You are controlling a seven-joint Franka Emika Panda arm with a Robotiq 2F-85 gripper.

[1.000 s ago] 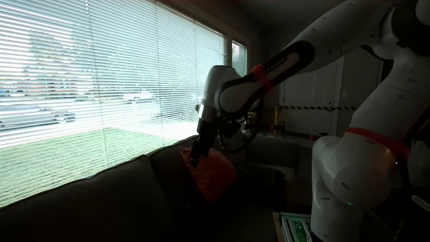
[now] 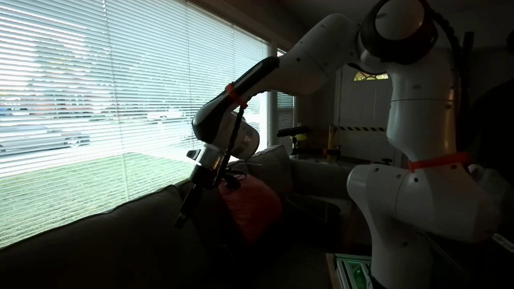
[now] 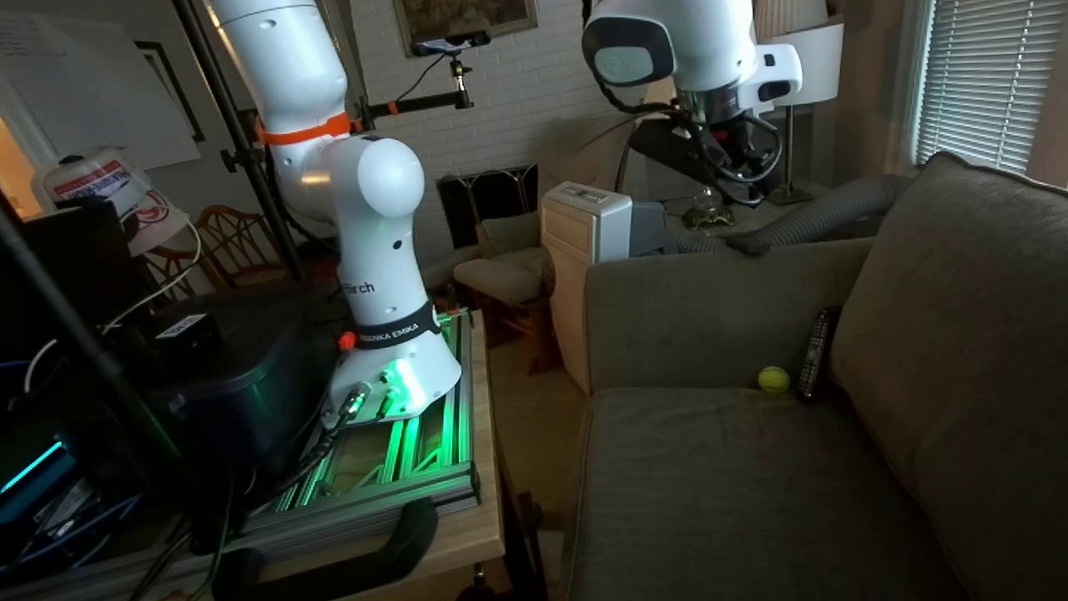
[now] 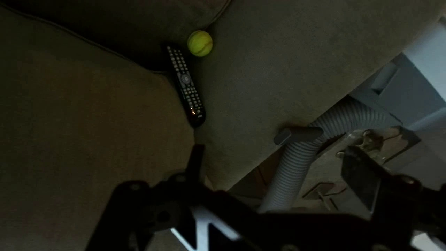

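A black remote control (image 4: 185, 85) with pale buttons leans between the sofa's back cushion and armrest in the wrist view. Beside its far end is a yellow-green tennis ball (image 4: 200, 43). Exterior view 2 has the ball (image 3: 773, 379) on the seat near the armrest, with the remote (image 3: 818, 354) upright to its right. My gripper is open, its fingers wide apart and nothing between them. It hangs tilted above the sofa in exterior view 1, clear of both objects. The dark fingertips are hard to make out in exterior view 2.
The sofa armrest (image 3: 721, 310) and back cushion (image 3: 966, 330) flank the remote and ball. A grey ribbed hose (image 4: 288, 175) runs behind the armrest. An orange-red pillow (image 2: 253, 202) rests farther along the sofa. The seat's front part is free in exterior view 2.
The arm has swung in exterior view 1, carrying my gripper left and somewhat lower, away from in front of the orange-red pillow. The wrist has turned and tilts more.
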